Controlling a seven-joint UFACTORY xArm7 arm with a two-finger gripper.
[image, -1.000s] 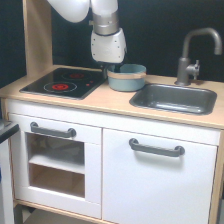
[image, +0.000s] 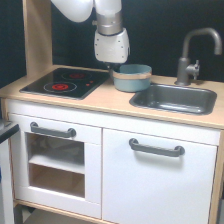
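A blue-grey pot (image: 132, 84) sits on the wooden countertop between the black stovetop and the sink. The white robot hand (image: 112, 46) hangs over its left side from above. Beneath the hand, the dark gripper (image: 112, 68) reaches down at the pot's left rim. The fingers are small and dark against the dark wall, so whether they close on the rim or only touch it cannot be made out.
The black stovetop (image: 66, 84) lies to the left, its red-marked burners bare. On the right are the metal sink (image: 175, 98) and a tall grey faucet (image: 187, 62). Below stand an open-fronted oven (image: 58, 170) and a white cabinet door (image: 155, 185) with a dark handle.
The hand and the pot have both shifted a little to the right, toward the sink. Everything else stays in place.
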